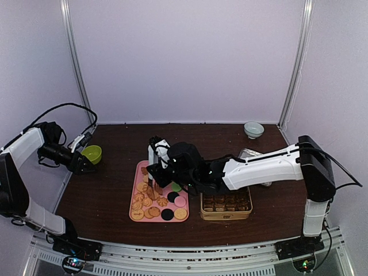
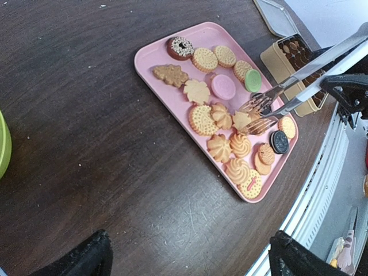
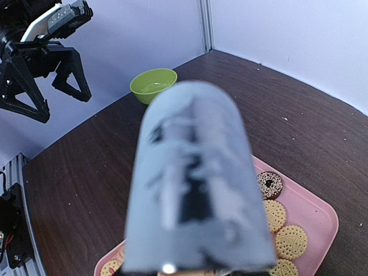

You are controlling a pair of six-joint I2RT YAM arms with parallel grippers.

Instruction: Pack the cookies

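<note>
A pink tray (image 1: 135,190) of assorted cookies lies at the table's middle. My right gripper (image 1: 156,165) is shut on metal tongs (image 2: 322,72) with fork-shaped ends, reaching down over the tray. In the left wrist view the tines are spread around a pale star-shaped cookie (image 2: 241,121); whether they pinch it I cannot tell. Blurred metal of the tongs fills the middle of the right wrist view. Right of the tray stands a tan box (image 1: 225,217) with a brown, divided insert, partly hidden by my right arm. My left gripper stands open and empty at the far left.
A green bowl (image 1: 92,153) sits beside the left gripper. At the back right stands a pale bowl (image 1: 253,130). A silvery flat lid or tray (image 2: 277,17) lies behind the box. Bare table surrounds the pink tray on its left and front.
</note>
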